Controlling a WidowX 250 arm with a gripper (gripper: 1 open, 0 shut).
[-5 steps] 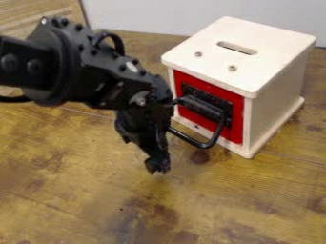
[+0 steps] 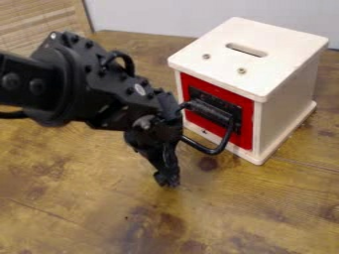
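A white wooden box [image 2: 281, 104] with a slot in its top has a red front panel [image 2: 244, 145] carrying a dark fitting and a black bent handle that sticks out forward. The black robot gripper [image 2: 165, 171] points down at the table just left of the handle, low over the wooden surface. Its fingers are dark and bunched, and whether they are open or shut is unclear.
The wooden table [image 2: 199, 218] is clear in front and to the left. A light slatted panel [image 2: 40, 20] stands at the back left, with a pale wall behind the box.
The arm and gripper have shifted slightly, with the upper arm moving a little down and the fingertips lowering slightly. The box looks unmoved.
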